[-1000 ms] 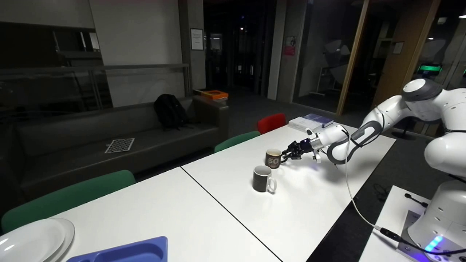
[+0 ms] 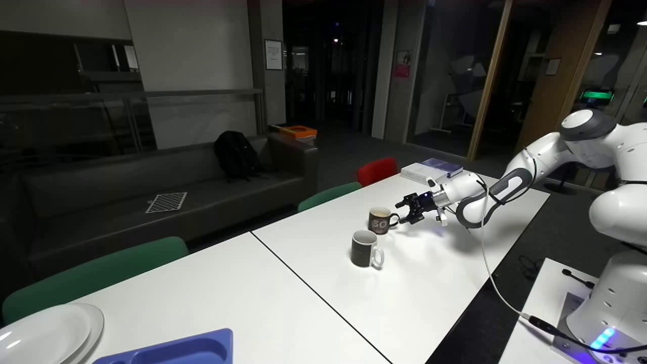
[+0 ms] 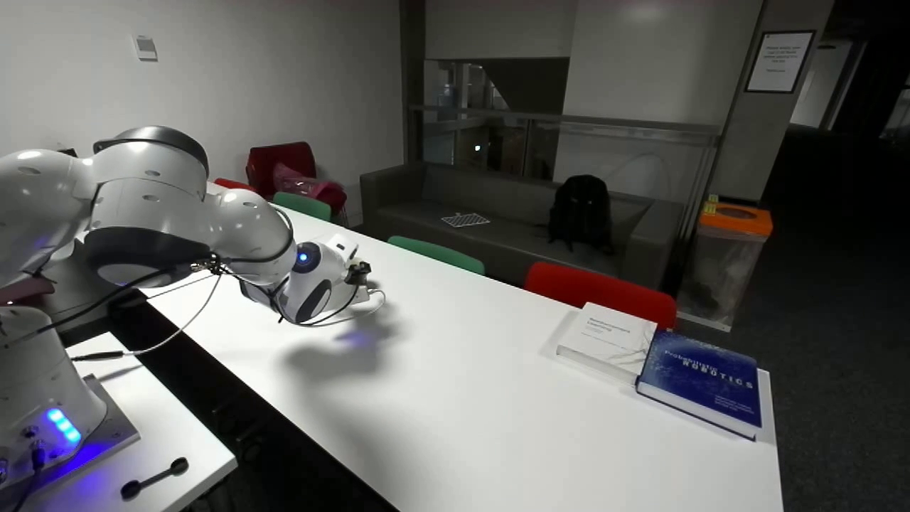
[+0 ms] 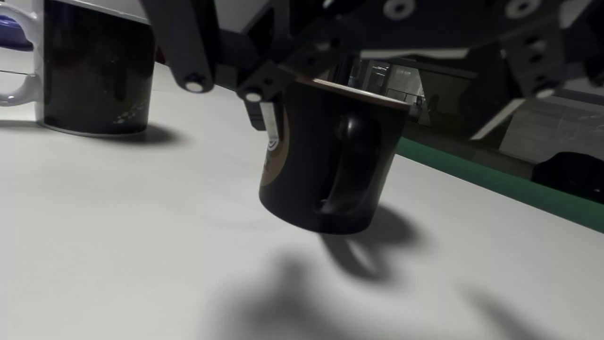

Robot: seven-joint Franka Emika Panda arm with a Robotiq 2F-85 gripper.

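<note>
A dark mug with "30" on its side stands upright on the white table, its handle turned towards my gripper. In the wrist view that dark mug lies ahead, with its handle facing the camera. My gripper is open, its fingers spread wide and nothing held between them. One finger overlaps the mug's left side in this view; whether it touches cannot be told. A second mug, dark with a white handle, stands nearer the front. Exterior view 2 hides both mugs behind the arm.
White plates and a blue tray occupy the table's near left end. Two books lie at the opposite end. Green and red chairs line the far edge. Much of the tabletop between is bare.
The fingers, close together at the mug's handle a second ago, are now spread apart. My gripper sits slightly further right. Both mugs stay where they were.
</note>
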